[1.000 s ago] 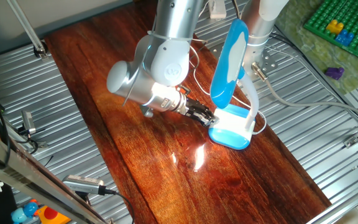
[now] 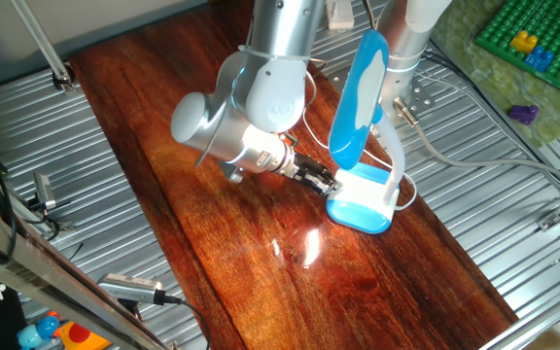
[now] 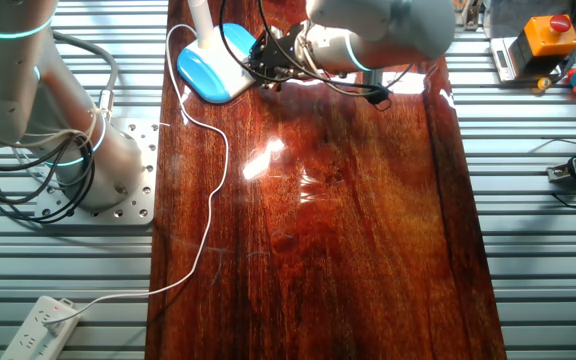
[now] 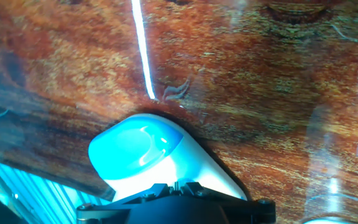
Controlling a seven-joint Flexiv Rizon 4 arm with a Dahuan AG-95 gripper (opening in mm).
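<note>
A blue-and-white desk lamp stands on the brown wooden board, its long head [image 2: 356, 107] raised over its base [image 2: 360, 216]. Reaching in from the left in exterior view 1, my gripper [image 2: 334, 187] has its tips at the white part of that base. In exterior view 2 the lamp base [image 3: 204, 78] is at the top left, with the black gripper [image 3: 256, 60] right beside it. The wrist view has the gripper at the bottom edge, its fingers together in front of the base [image 4: 129, 149]. Whether the tips touch the lamp is hidden.
A white cable [image 3: 211, 205] runs from the lamp along the board to a power strip [image 3: 40, 328]. The wooden board [image 3: 338, 260] is clear over most of its length. Off the board are a small camera [image 2: 130, 288] and an orange box with a red button [image 3: 550, 42].
The arm's wrist and forearm have shifted very slightly; the gripper tips stay at the lamp base. The lamp has not visibly moved.
</note>
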